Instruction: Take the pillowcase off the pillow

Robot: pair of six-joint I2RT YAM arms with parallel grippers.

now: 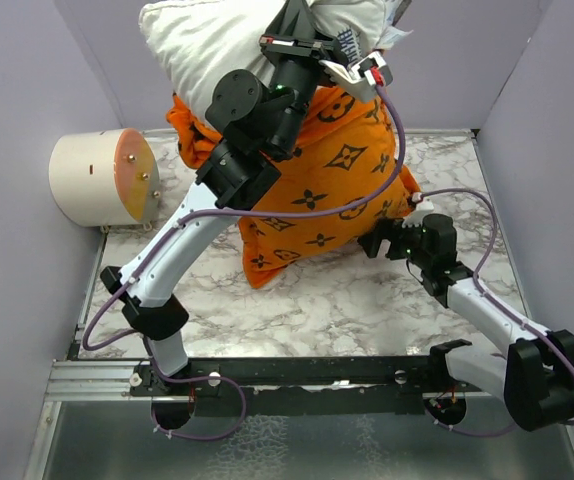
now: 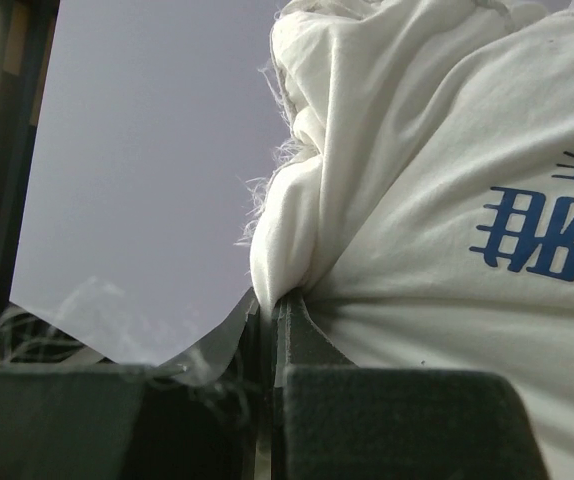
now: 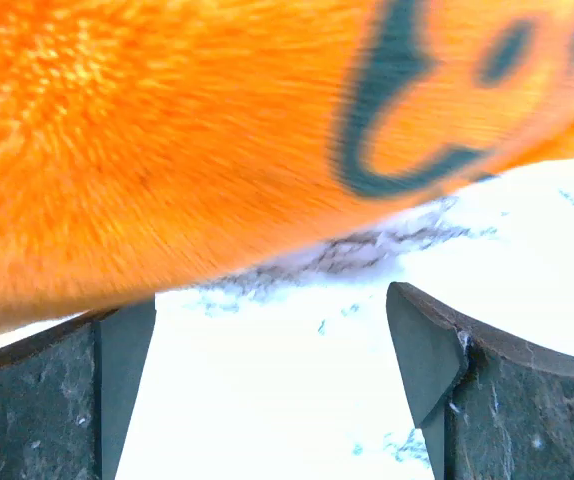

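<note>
Held up high in the left wrist view, the white pillow (image 2: 417, 190) with blue lettering is pinched at its frayed edge, and my left gripper is shut on that fabric. The orange pillowcase (image 1: 337, 175) with dark patterns hangs below the pillow in the top view, its lower part over the table. My right gripper is open with no cloth between its fingers; in that view the pillowcase (image 3: 167, 150) passes just above and in front. From the top, my left gripper's fingertips are in the white pillow's fabric.
A white drum-shaped object (image 1: 87, 180) with an orange end stands at the table's left. Grey walls close in both sides. The marble-patterned table (image 1: 297, 325) is bare along its front, between the two arm bases.
</note>
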